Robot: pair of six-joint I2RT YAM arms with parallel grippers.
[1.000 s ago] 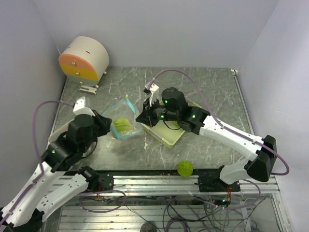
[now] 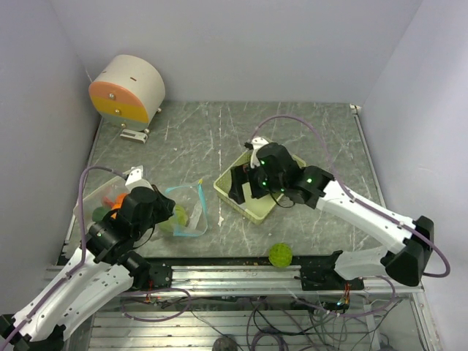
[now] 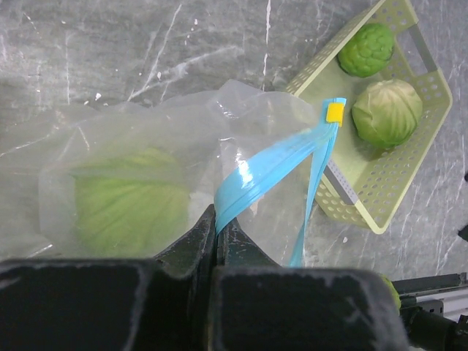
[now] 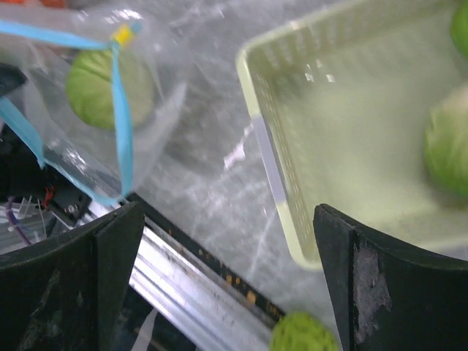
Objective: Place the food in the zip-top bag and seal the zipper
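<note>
A clear zip top bag with a blue zipper band and yellow slider has a green cabbage-like food inside. My left gripper is shut on the band at one side of the bag's mouth. Over the green basket hangs my right gripper, open and empty; in its wrist view, its fingers stand wide apart. Inside the basket lie a pale cabbage and a darker green round food.
Another basket at left, partly behind the left arm, holds orange and green items. A green ball-like food sits at the table's front edge. The white drum-shaped box stands back left. Open table lies behind the baskets.
My right gripper has gone from beside the bag's mouth to above the basket and opened. The left gripper has lowered, keeping the bag's band, and the bag's mouth has shifted.
</note>
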